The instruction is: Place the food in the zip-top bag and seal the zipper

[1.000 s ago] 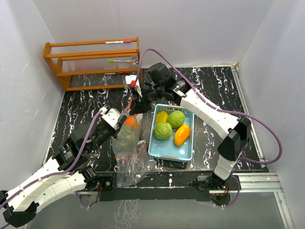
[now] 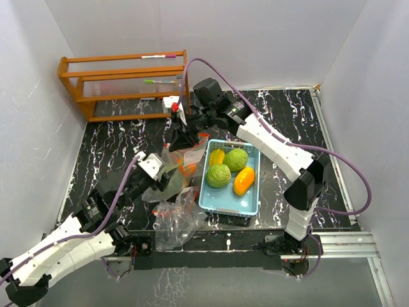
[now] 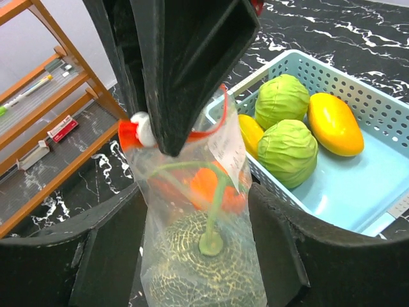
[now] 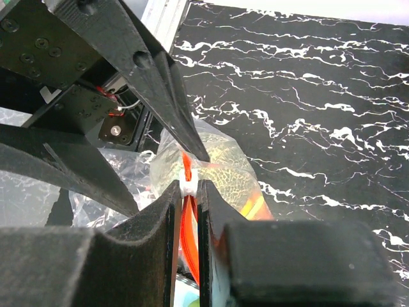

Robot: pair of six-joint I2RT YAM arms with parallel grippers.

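Observation:
A clear zip bag (image 3: 211, 268) holds a netted greenish thing with a green stem and an orange piece (image 3: 217, 185). Along its top runs an orange-red zipper (image 4: 190, 240) with a white slider (image 4: 188, 183). My right gripper is shut at the slider, pinching the zipper edge. Below and to the side, my left gripper stands partly open, its fingertips on either side of the bag. How far the zipper is sealed cannot be made out.
A blue basket (image 2: 233, 208) to the right holds two cabbages, a yellow item and an orange-yellow fruit (image 2: 243, 181). Another clear bag (image 2: 174, 227) lies at the front edge. A wooden rack (image 2: 128, 73) with pens stands back left. Marble table at far right is free.
My left gripper has moved down and forward along the bag. The bag now leans right, with its orange content shifted that way. The right gripper has shifted slightly left.

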